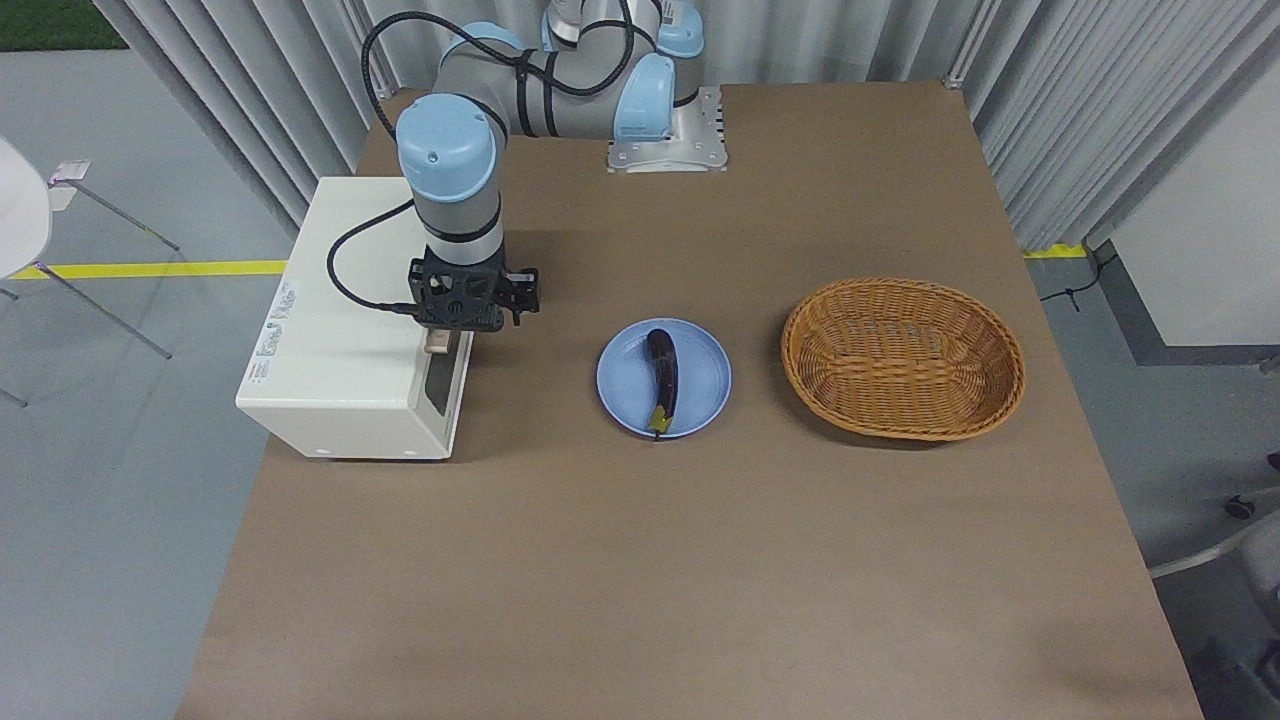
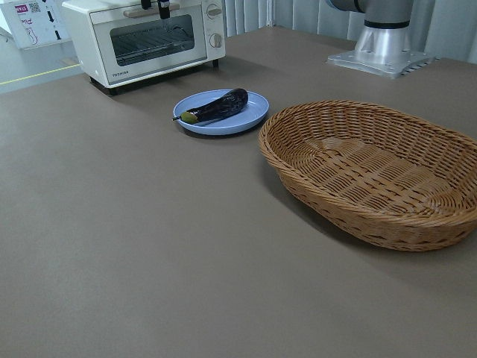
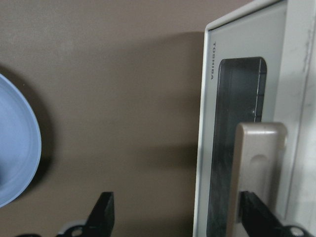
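Observation:
A white toaster oven (image 1: 336, 360) stands at the table's left, its glass door (image 2: 149, 43) closed. My gripper hangs at the door's front, wide open, one finger at the pale handle (image 3: 256, 158) and the other over the bare table beside it; the fingertips show at the top edge in the left view. A blue plate (image 1: 626, 390) to the right of the oven holds a dark eggplant (image 1: 663, 372) with a green stem end.
A wicker basket (image 1: 902, 360) sits right of the plate. The near half of the brown table (image 1: 720, 564) is clear. The robot's base (image 1: 708, 150) is at the back edge.

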